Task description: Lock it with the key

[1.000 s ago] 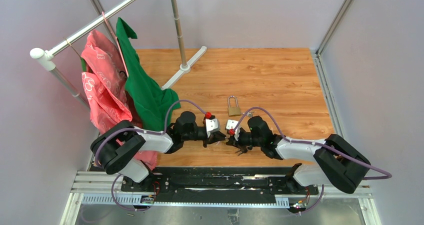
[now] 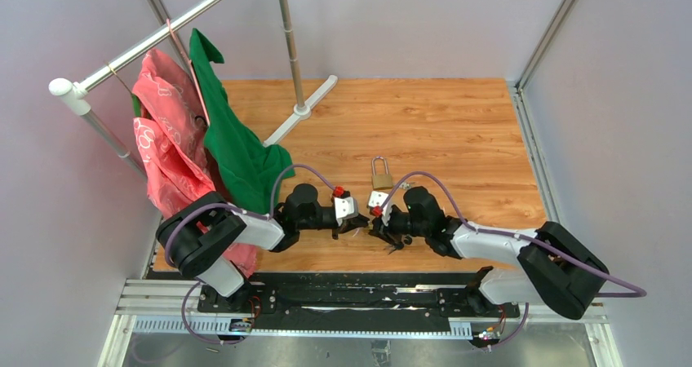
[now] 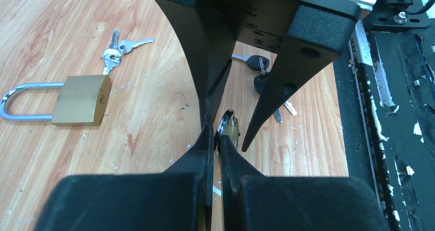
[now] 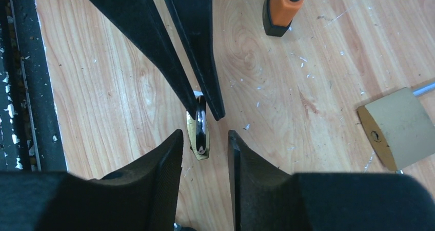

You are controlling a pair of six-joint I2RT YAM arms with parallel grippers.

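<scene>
A small padlock (image 4: 201,133) with a shiny curved shackle is held up by my left gripper, whose fingers are closed together at the shackle; its body is partly hidden. My right gripper is part open, one fingertip on either side of the small padlock with gaps showing. The two grippers face each other at the front middle of the table. A larger brass padlock (image 2: 382,181) lies flat behind them, its keyhole visible in the left wrist view. Beside that keyhole end rest silver keys (image 3: 115,52).
Keys with black heads (image 3: 259,62) lie on the wood under the right gripper. An orange and black object (image 4: 284,7) stands near the left fingers. Clothes (image 2: 245,139) hang on a rack at the left. The back and right of the table (image 2: 457,130) are clear.
The left arm's elbow has shifted slightly inward. The right arm and its purple cable have moved a little to the right. The larger padlock stays in place.
</scene>
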